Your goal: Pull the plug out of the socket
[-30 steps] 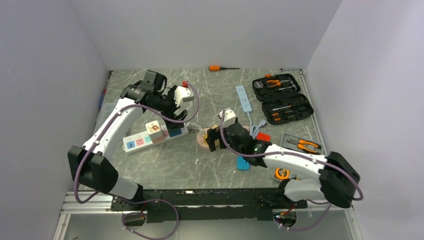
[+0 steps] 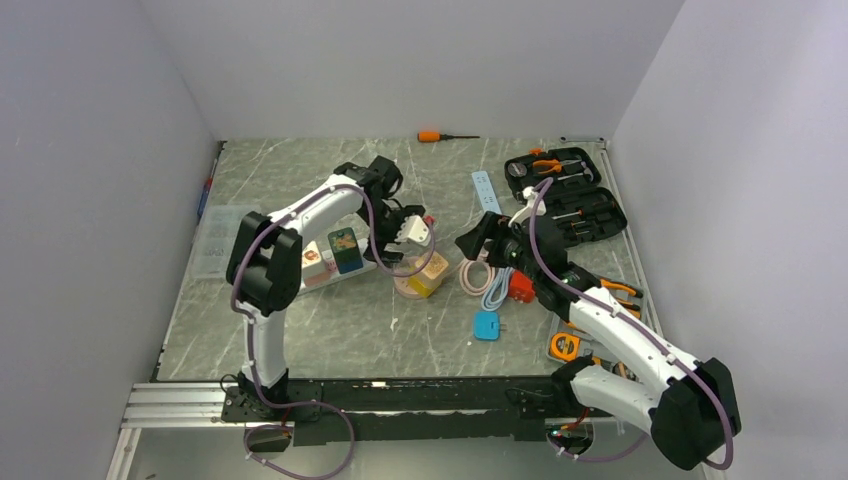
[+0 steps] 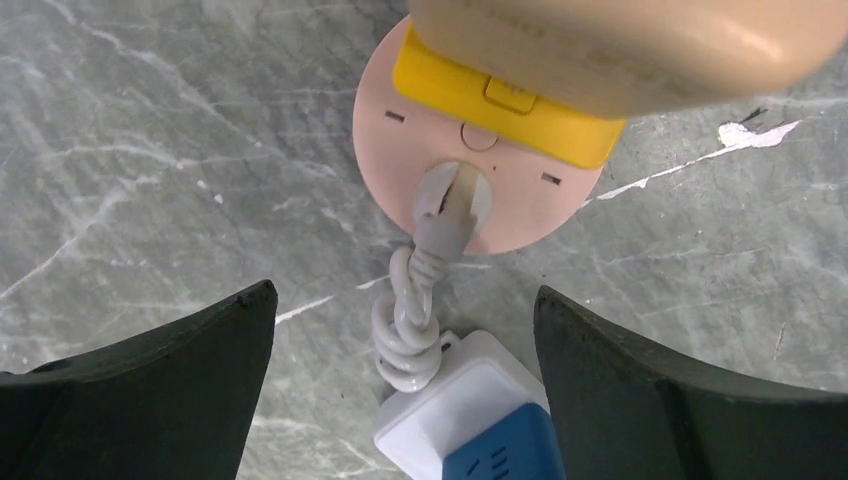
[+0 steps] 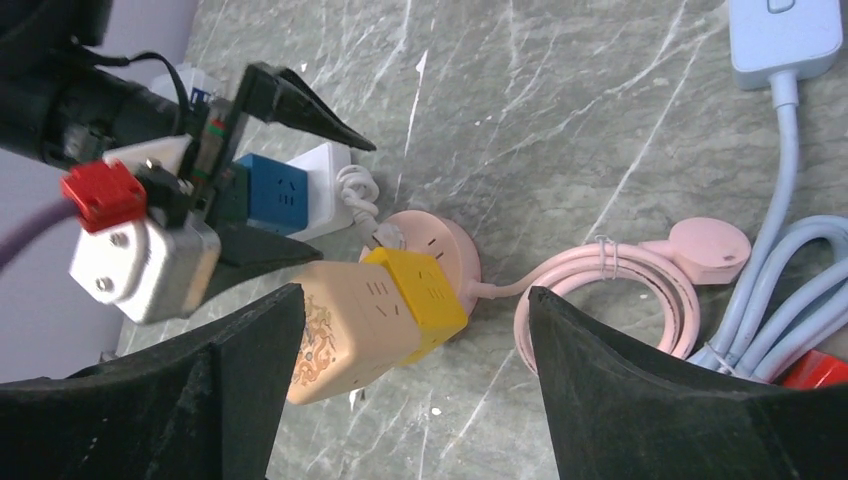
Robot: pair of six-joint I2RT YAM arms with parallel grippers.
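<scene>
A pink round socket [image 3: 533,215] holds a white plug [image 3: 446,215] with a coiled white cord [image 3: 403,340] running to a white power strip [image 3: 424,425] carrying a blue block. A yellow plug block [image 3: 510,110] under a beige cube also sits on the socket. My left gripper stands open over the cord, its fingers either side of it, apart from the plug. My right gripper is open, above and right of the socket, nothing between its fingers visibly held.
Coiled pink cable [image 4: 680,310], blue cable [image 4: 785,150] and a blue charger [image 2: 487,325] lie nearby. An open toolbox [image 2: 575,215] and tool tray are at the right. The back middle is fairly clear.
My left arm has moved rightward over the pink socket. My right arm has drawn back to the right from above the socket.
</scene>
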